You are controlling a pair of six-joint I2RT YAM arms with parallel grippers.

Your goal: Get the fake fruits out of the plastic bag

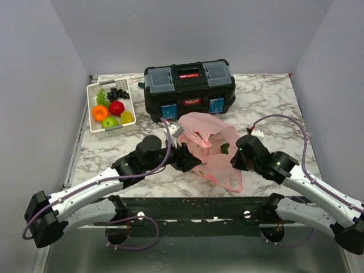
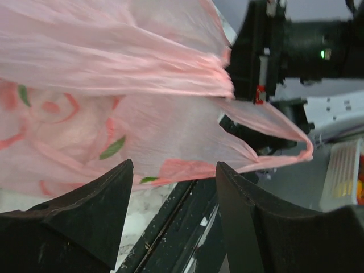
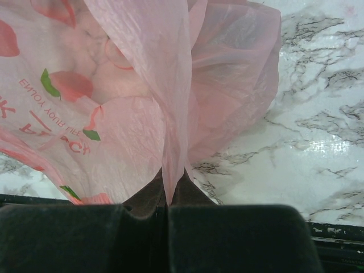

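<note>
The pink plastic bag (image 1: pixel 213 128) lies open in front of the toolbox; I see no fruit in it. My left gripper (image 1: pixel 190 162) hangs at the bag's left side, fingers apart (image 2: pixel 172 176) with nothing between them, facing the bag. My right gripper is shut on a gathered fold of the bag at its right side. The fruits, including an orange (image 1: pixel 100 112), a green apple (image 1: pixel 110 122) and grapes, are in a white basket (image 1: pixel 125 128) at the back left.
A black toolbox (image 1: pixel 189 91) stands at the back middle. Walls border the marble table (image 1: pixel 267 91) on the sides and back; bare surface shows at back right and front left.
</note>
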